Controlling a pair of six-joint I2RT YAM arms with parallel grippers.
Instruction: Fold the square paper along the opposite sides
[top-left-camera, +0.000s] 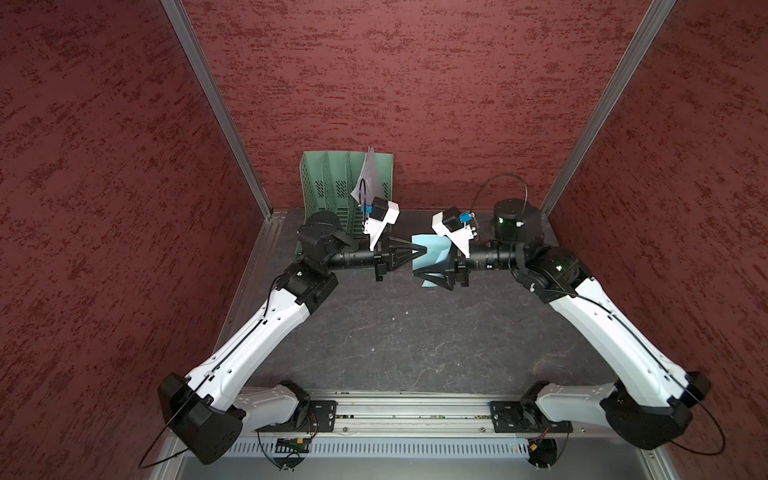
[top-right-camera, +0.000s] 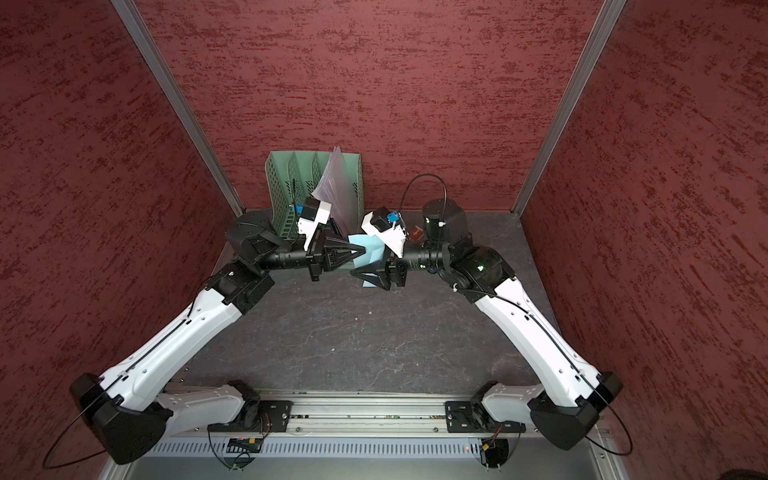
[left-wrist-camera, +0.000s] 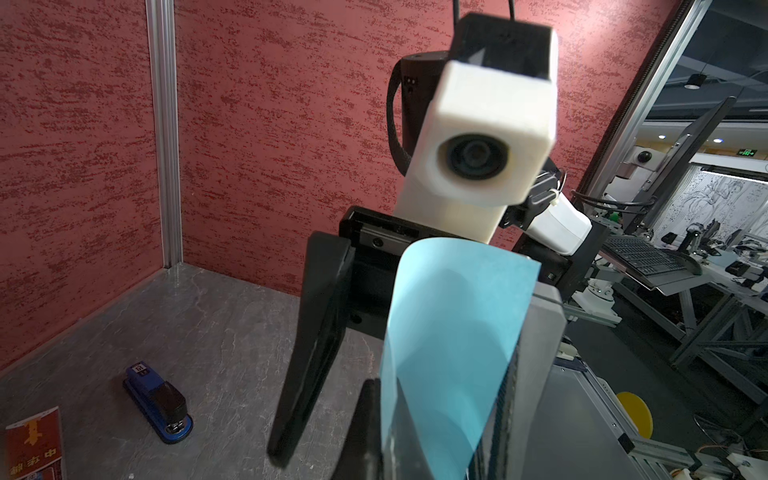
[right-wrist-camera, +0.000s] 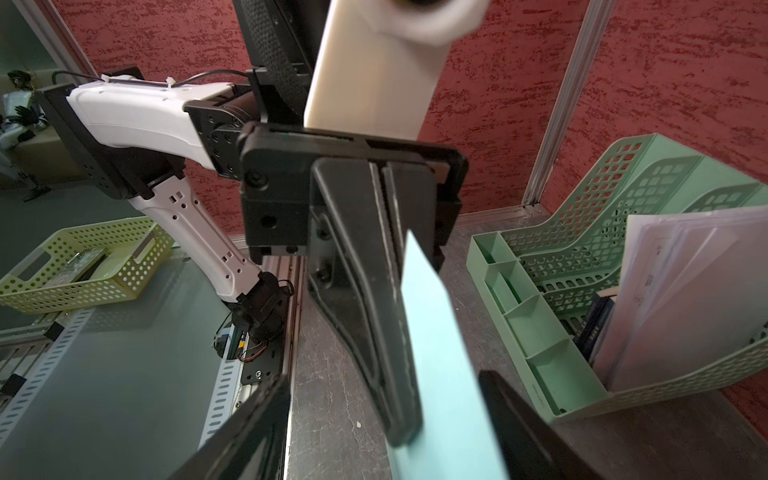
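Note:
A light blue sheet of paper (top-left-camera: 422, 240) is up off the table between the two arms, curved with a rounded upper bend in the left wrist view (left-wrist-camera: 460, 320). My left gripper (top-left-camera: 424, 250) is shut on it, its fingers (right-wrist-camera: 376, 320) pressed together with the paper beside them in the right wrist view. My right gripper (top-left-camera: 417, 273) faces it from the other side. Its fingers (left-wrist-camera: 316, 344) stand apart, with the paper passing in front of and between them. How close the right pads are to the sheet is partly hidden.
A green file rack (right-wrist-camera: 544, 352) holding white papers (right-wrist-camera: 688, 280) stands at the back left. A blue stapler (left-wrist-camera: 157, 401) and a red card (left-wrist-camera: 33, 444) lie on the table. The front middle of the table is clear.

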